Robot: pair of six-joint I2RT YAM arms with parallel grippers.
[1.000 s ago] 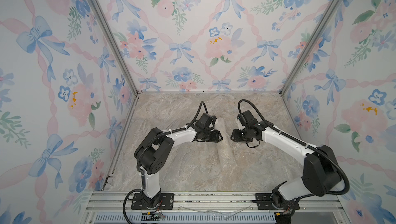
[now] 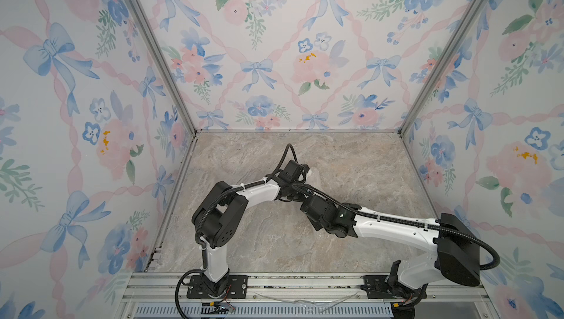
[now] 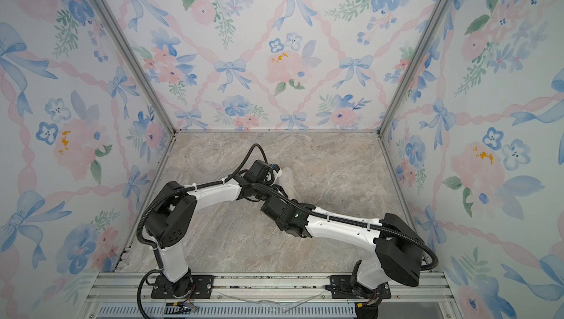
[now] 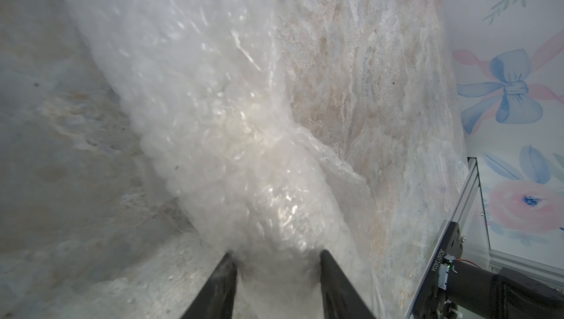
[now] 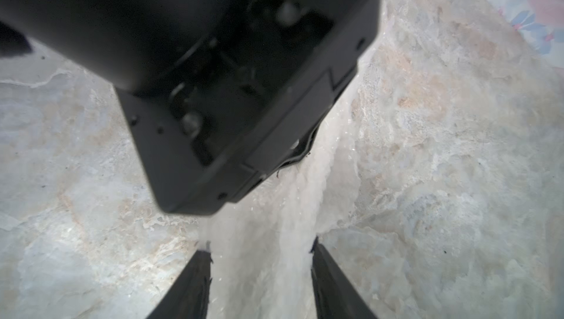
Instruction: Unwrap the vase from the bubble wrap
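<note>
A long bundle of bubble wrap lies on the floor of the booth; the vase itself does not show through the cloudy layers. My left gripper has its fingers parted to either side of the bundle's narrower stretch; whether they press on it I cannot tell. In the right wrist view, the wrapped bundle runs down between the parted fingers of my right gripper. That gripper stands open over it. From the top left view, only a small piece of bubble wrap appears past the arms.
In the right wrist view, the left arm's black gripper body is very close and covers part of the bundle. The two arms nearly meet or overlap in the top views. The marbled floor is otherwise bare.
My right gripper has swung forward and left, from the bundle's right side to over it, beside my left gripper, hiding most of the bundle. The left arm has hardly moved.
</note>
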